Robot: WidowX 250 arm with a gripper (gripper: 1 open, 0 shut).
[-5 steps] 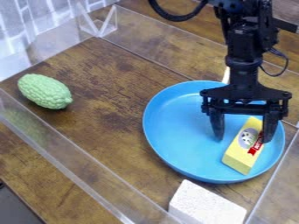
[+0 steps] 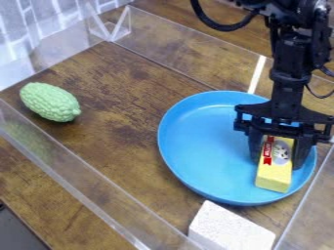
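My black gripper [image 2: 278, 136] reaches down from the upper right into a blue plate [image 2: 202, 151]. It is shut on a yellow box [image 2: 272, 174] with a red label and a pale round picture. The box lies upright in the view along the plate's right side, its upper part between the fingers.
A pale green bumpy object [image 2: 49, 102] lies on the wooden table [image 2: 111, 88] at the left. A white block [image 2: 229, 230] sits below the plate at the bottom. Clear plastic walls edge the area. The table's middle left is clear.
My gripper has come down and closed around the yellow box, which has turned from a tilted lie to nearly straight, its red label now on the left.
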